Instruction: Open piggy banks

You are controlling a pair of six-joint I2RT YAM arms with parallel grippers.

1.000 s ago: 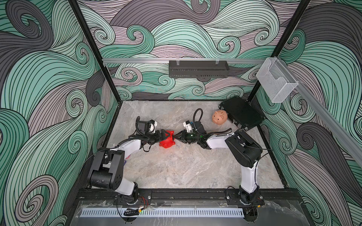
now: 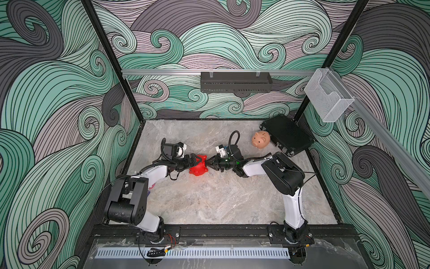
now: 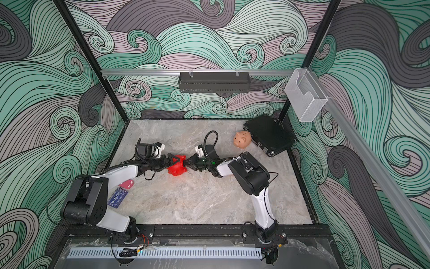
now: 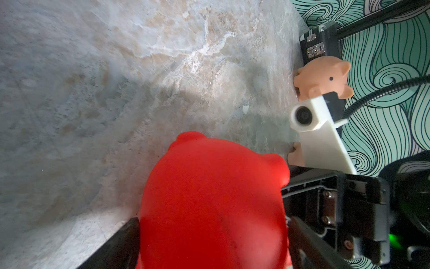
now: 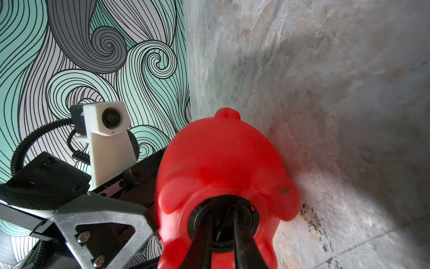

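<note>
The red piggy bank (image 2: 198, 169) lies at the middle left of the marble table between both grippers. My left gripper is shut on its body, with the blurred fingertips at either side of it. My right gripper faces the bank's underside, its dark fingertips at the round black plug (image 5: 199, 210); the plug is partly hidden by them, and how far they stand apart is hard to tell. A pink piggy bank (image 3: 241, 139) stands at the back right.
A black case (image 3: 268, 134) lies in the back right corner. A blue card (image 3: 117, 197) and a small pink item (image 3: 126, 183) lie near the left arm. The front middle of the table is clear.
My right arm has shifted slightly left toward the red bank over the last second. The left arm and the bank look unchanged.
</note>
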